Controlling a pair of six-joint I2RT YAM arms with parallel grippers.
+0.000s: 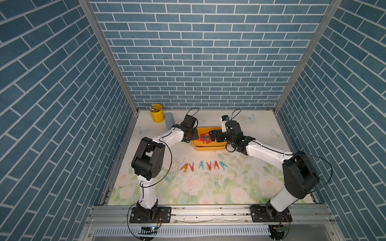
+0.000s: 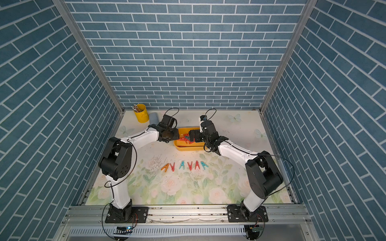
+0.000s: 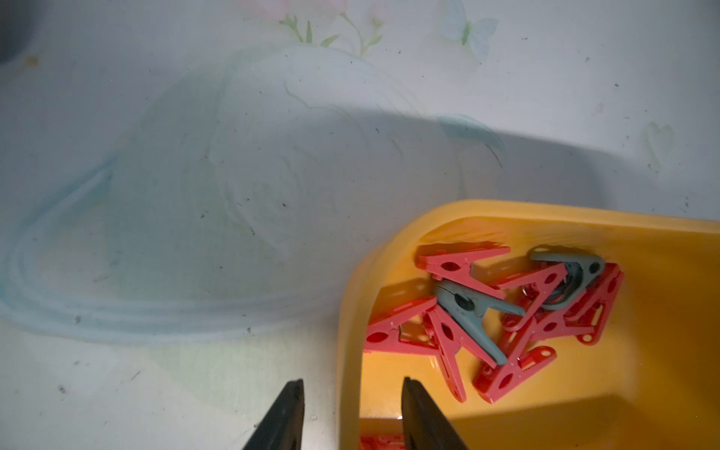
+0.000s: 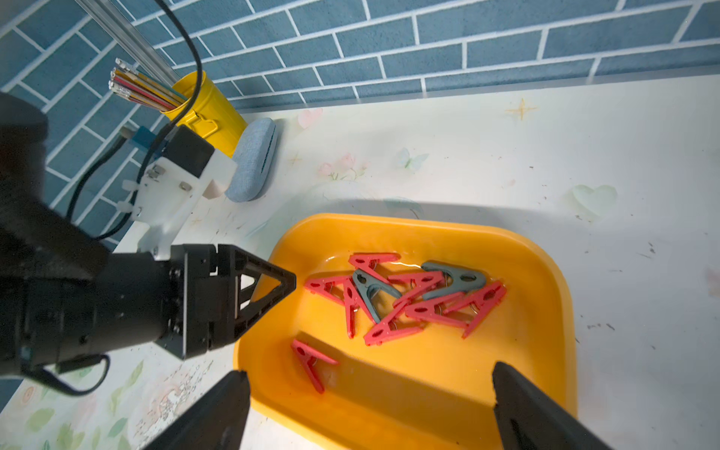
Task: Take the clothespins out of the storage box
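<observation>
The orange storage box point(image 3: 570, 213) holds several red clothespins point(image 4: 390, 330) and grey ones point(image 4: 453, 279). My left gripper is at the box's left wall, its fingers parted on either side of the rim; the frames don't show contact. My right gripper stands open over the right part of the box, nothing between its fingers. A row of several loose clothespins, orange point(image 1: 184, 167), red point(image 1: 209, 165) and cyan point(image 1: 223, 165), lies on the table in front of the box.
A yellow cup of pencils point(image 1: 158, 114) and a blue-grey case point(image 1: 169, 120) stand at the back left. The table's back right and front are mostly clear.
</observation>
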